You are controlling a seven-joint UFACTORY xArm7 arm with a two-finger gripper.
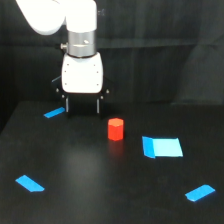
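Observation:
A small red block [116, 129] stands on the dark table, right of centre. Behind it and to its left hangs my white gripper [83, 104], its two dark fingertips [67, 103] spread wide. Nothing shows between them, and the gripper does not touch the block. To the block's right lies a pale blue square [168, 147], with a deeper blue strip [149, 147] along its left side.
Blue tape pieces lie at the back left [54, 113], front left [30, 184] and front right [200, 192]. The table's front middle is clear. A dark curtain [165, 60] hangs behind.

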